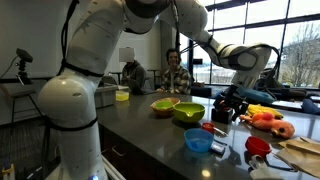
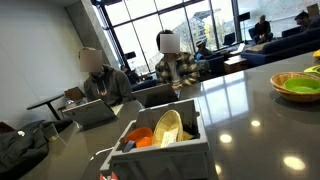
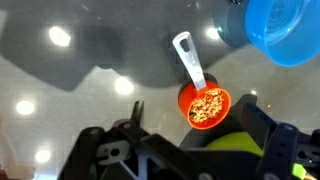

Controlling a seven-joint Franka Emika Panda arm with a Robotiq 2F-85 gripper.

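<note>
My gripper is open, its dark fingers (image 3: 132, 123) set wide apart with nothing held between them. In the wrist view a small orange-red cup (image 3: 187, 98) with a pale handle (image 3: 187, 55) lies beyond the fingers and shows in the gap between them. Small tan pieces (image 3: 208, 106) fill the cup. Exterior view 1 has the gripper (image 1: 233, 103) above the table's far side, behind the blue bowl (image 1: 198, 140). The blue bowl (image 3: 283, 30) also appears at the upper right of the wrist view.
A green bowl (image 1: 187, 112) and an orange basket (image 1: 163, 106) stand left of the gripper. A red bowl (image 1: 257, 146), orange plush-like items (image 1: 272, 124) and boards (image 1: 300, 153) are on the right. In exterior view 2, a grey bin (image 2: 185, 155) holds several items. The table's near-left area is bare.
</note>
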